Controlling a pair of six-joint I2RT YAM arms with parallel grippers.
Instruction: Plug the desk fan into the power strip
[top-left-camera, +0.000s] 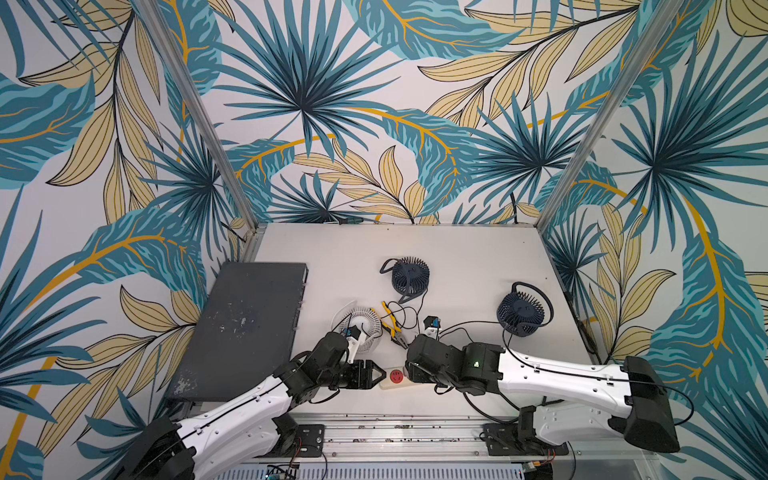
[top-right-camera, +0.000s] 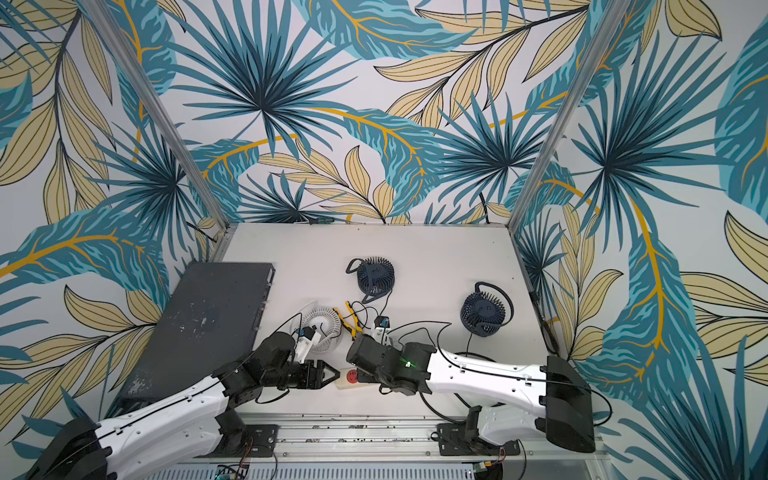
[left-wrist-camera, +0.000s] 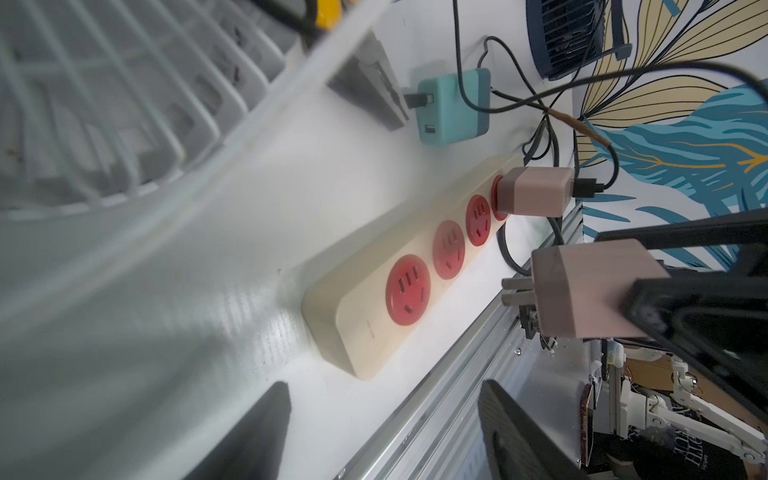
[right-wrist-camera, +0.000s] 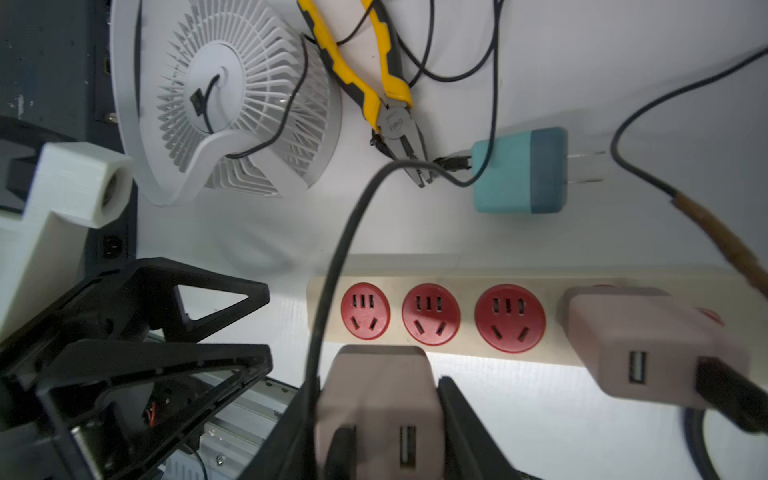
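A pink plug adapter (right-wrist-camera: 380, 400) is held in my shut right gripper, a black cable looping up beside it. In the left wrist view, the prongs of that adapter (left-wrist-camera: 596, 288) point left, apart from the power strip. The cream power strip (right-wrist-camera: 472, 344) has three free red sockets at its left end. Another pink adapter (right-wrist-camera: 648, 344) sits in a socket farther right. My left gripper is partly open at the strip's left end, its fingers (right-wrist-camera: 228, 308) empty. A white fan (right-wrist-camera: 216, 72) stands behind that gripper.
A teal adapter (right-wrist-camera: 516, 172) and yellow-handled pliers (right-wrist-camera: 392, 116) lie behind the strip. Two dark fans (top-left-camera: 410, 276) (top-left-camera: 520, 312) stand farther back, with cables between. A dark grey panel (top-left-camera: 240, 328) covers the table's left side.
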